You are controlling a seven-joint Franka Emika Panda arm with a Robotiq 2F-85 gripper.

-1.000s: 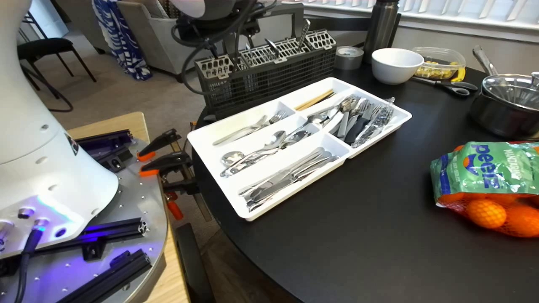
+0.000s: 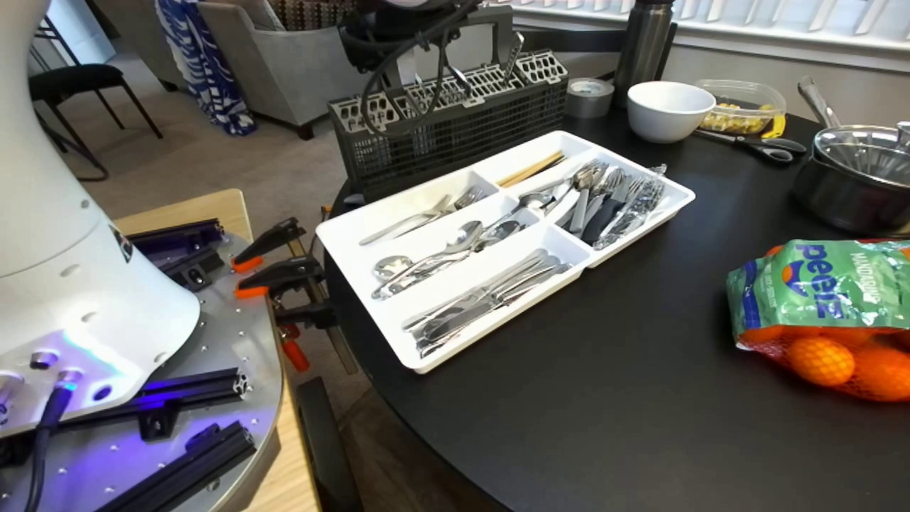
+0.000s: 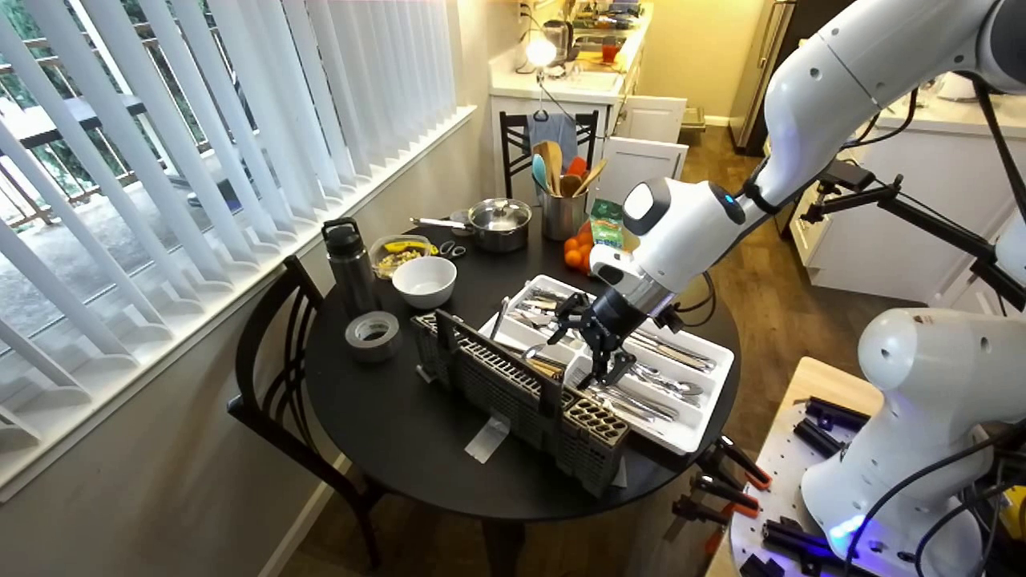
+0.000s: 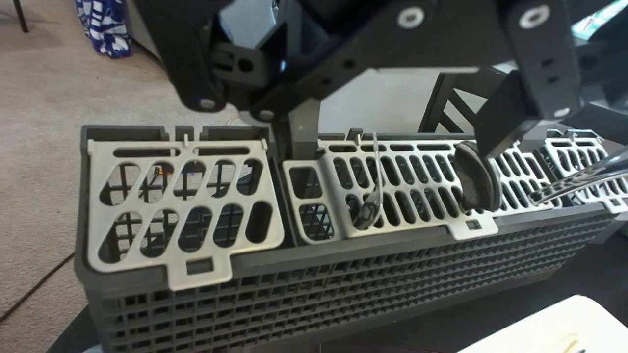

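Note:
My gripper is open over the dark dishwasher cutlery basket [image 4: 347, 264], its fingers [image 4: 303, 126] spread wide with nothing held between them. Out of the basket's pale slotted lids rise a thin upright utensil [image 4: 371, 209], a dark rounded one [image 4: 477, 176] seen partly behind a finger, and a shiny handle [image 4: 583, 179] at the right. In exterior view 2, the gripper [image 3: 584, 354] appears above the basket and the white cutlery tray [image 3: 707, 423]. Sorted knives [image 2: 486, 299], spoons [image 2: 456, 243] and forks [image 2: 469, 198] lie in the tray's compartments.
Near the basket stand a roll of tape [image 2: 589, 97], a steel bottle [image 2: 641, 51] and a white bowl [image 2: 670, 111]. A bag of mandarins [image 2: 823, 316] and a pot [image 2: 857, 183] are farther along. The table's front stretch [image 2: 631, 384] is bare.
In exterior view 1, the arm's end has shifted right along the basket, its cables with it. The tray and its cutlery look unchanged.

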